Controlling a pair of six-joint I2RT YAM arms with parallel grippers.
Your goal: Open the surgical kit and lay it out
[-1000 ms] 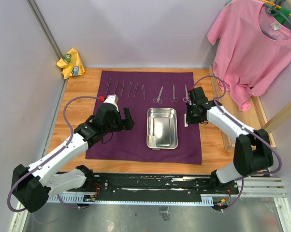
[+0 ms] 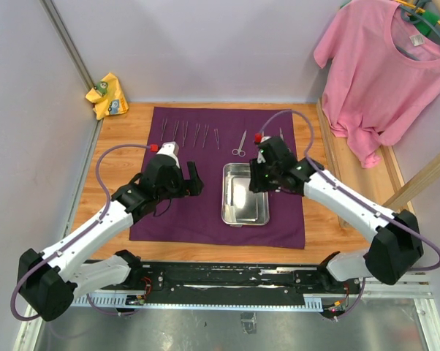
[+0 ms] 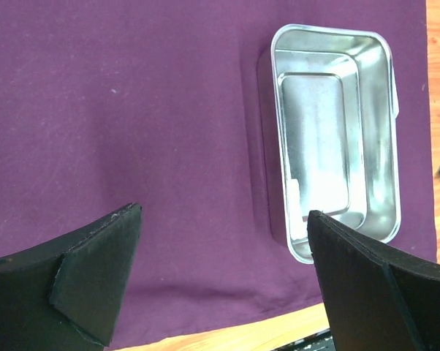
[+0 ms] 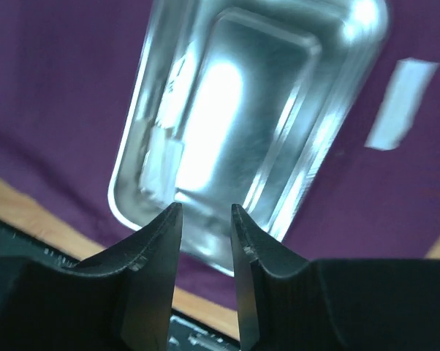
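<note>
A steel tray (image 2: pixel 262 217) lies on the purple cloth (image 2: pixel 194 227), and a small pale item (image 4: pixel 161 164) rests inside along its left side. On the cloth to the tray's right is a flat white strip (image 4: pixel 403 102). Above the tray's right part hangs my right gripper, its fingers a little apart and nothing between them. To the tray's left, over bare cloth, my left gripper stands wide open and empty. Several slim tweezer-like instruments (image 2: pixel 185 132) and scissors (image 2: pixel 240 144) form a row along the cloth's far side, part of it behind the right arm.
A yellow bag (image 2: pixel 107 96) sits at the back left corner. At the right, a pink shirt (image 2: pixel 384 69) hangs beside a wooden frame (image 2: pixel 425 175). The cloth left of the tray is free.
My right gripper has moved left from beside the white strip to above the tray. The strip stayed where it was. The left arm and tray stayed still.
</note>
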